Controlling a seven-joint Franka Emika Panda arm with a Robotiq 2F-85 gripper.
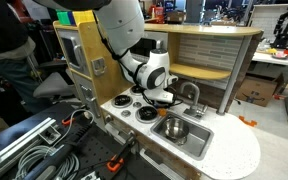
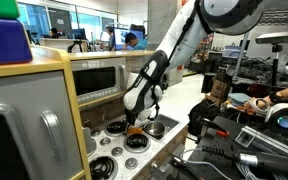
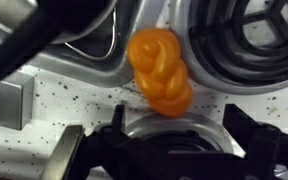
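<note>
An orange, twisted-looking object (image 3: 161,70) lies on the white speckled counter in the wrist view, between the sink edge and a stove burner. In exterior view 2 the same orange object (image 2: 135,129) shows as a small patch beside the burners. My gripper is open, its dark fingers spread wide at the lower part of the wrist view. Nothing sits between them. From exterior view 1, the white arm reaches down with the gripper (image 1: 166,102) low over the counter, close to the orange object.
A metal pot (image 1: 175,130) stands in the sink (image 1: 195,144), with a curved faucet (image 1: 192,92) behind. Black burners (image 1: 147,115) lie to the left. A wooden shelf (image 1: 199,72) overhangs the back. The white counter (image 1: 234,152) at right is clear.
</note>
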